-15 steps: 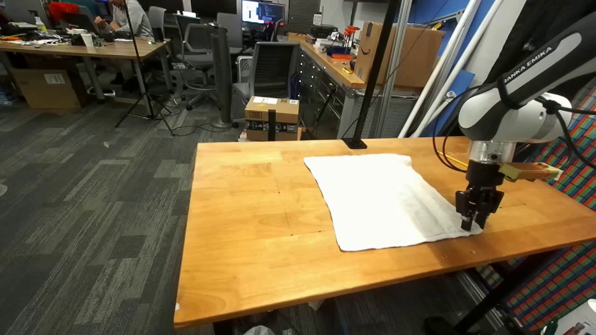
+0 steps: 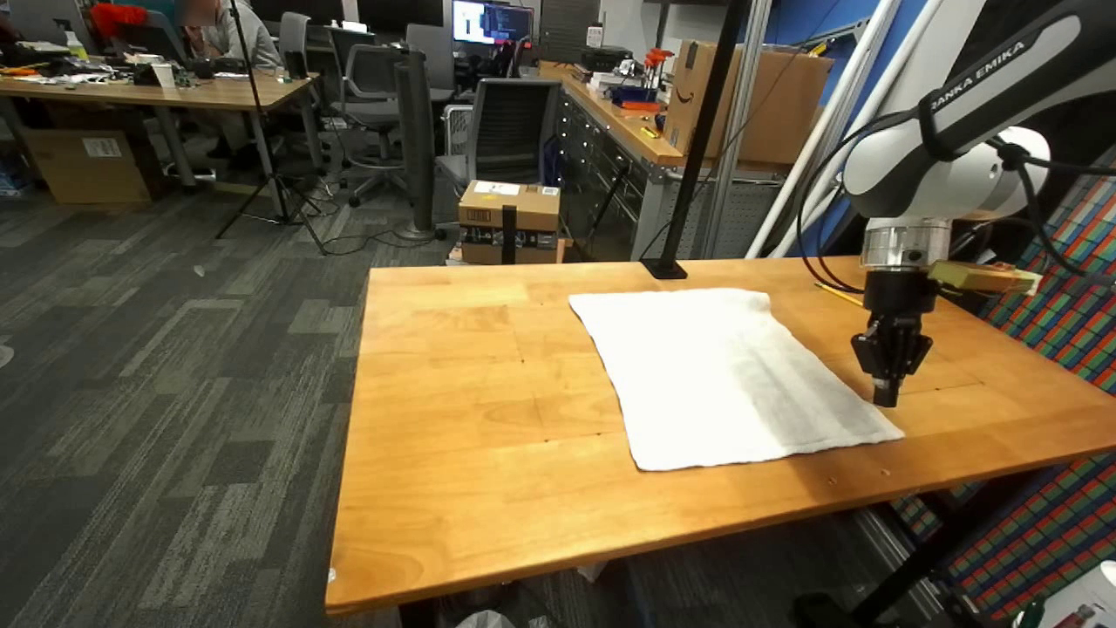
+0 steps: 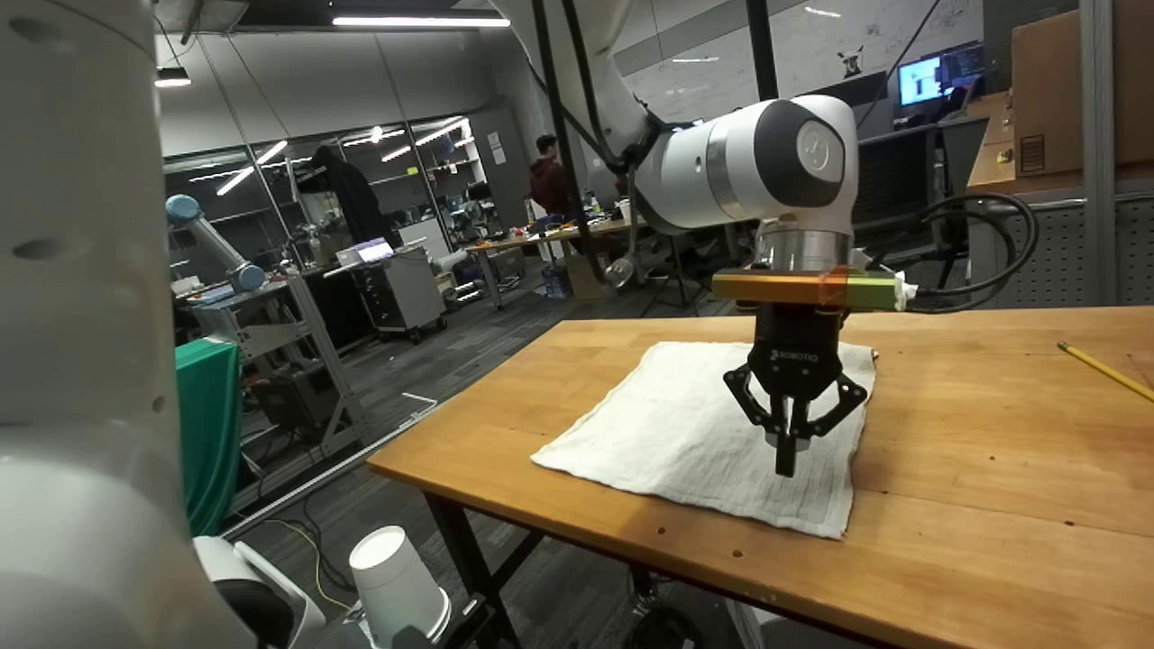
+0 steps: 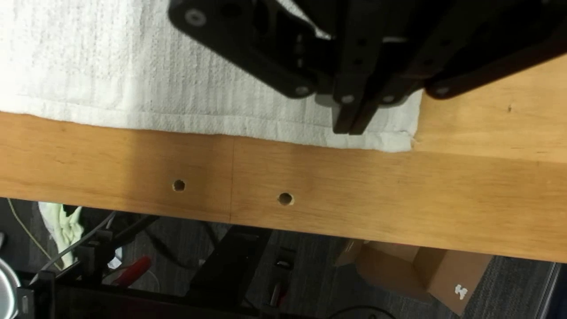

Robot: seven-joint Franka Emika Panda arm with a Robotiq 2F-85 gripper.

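A white towel (image 2: 711, 377) lies spread flat on the wooden table, its near right corner pointing towards the robot's side. Above that corner hangs my gripper (image 2: 886, 399), pointing straight down and shut. In the second exterior view the gripper (image 3: 786, 467) stands in front of the towel (image 3: 692, 443), with no cloth hanging from it. From the wrist, the fingertips (image 4: 343, 127) meet with nothing showing between them. Below them the towel's corner (image 4: 396, 139) rests flat on the wood.
The table's near edge (image 4: 340, 234) runs just beyond the towel's hem, with a cluttered floor below. A yellow pencil (image 3: 1105, 371) lies at the table's side. A black post (image 2: 666, 269) stands at the far edge. Bare table (image 2: 460, 440) stretches left of the towel.
My gripper was low at the towel's corner with its fingers apart. It closed there but caught none of the towel between its fingers. Now it is higher, slightly to the left, and shut. The towel lies as it did.
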